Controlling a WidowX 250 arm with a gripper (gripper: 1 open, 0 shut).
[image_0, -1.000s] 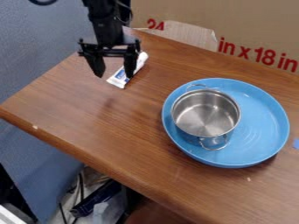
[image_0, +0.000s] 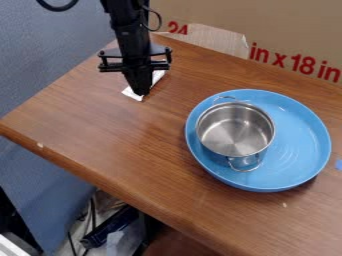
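Observation:
My black gripper (image_0: 139, 84) is low over the upper left of the wooden table, its fingers at a white tube-like item (image_0: 131, 93) that lies partly hidden beneath it. Whether the fingers are open or shut, and whether they hold the item, I cannot tell. A steel pot (image_0: 234, 128) stands on a light blue plate (image_0: 301, 150) on the right half of the table.
The table's left edge (image_0: 40, 148) drops to a cluttered floor with cables and bags. Cardboard (image_0: 267, 25) stands along the back. The wood left of the plate and toward the front is clear.
The gripper has come lower onto the white item and its fingers appear closer together than a second ago. The pot and plate have not moved.

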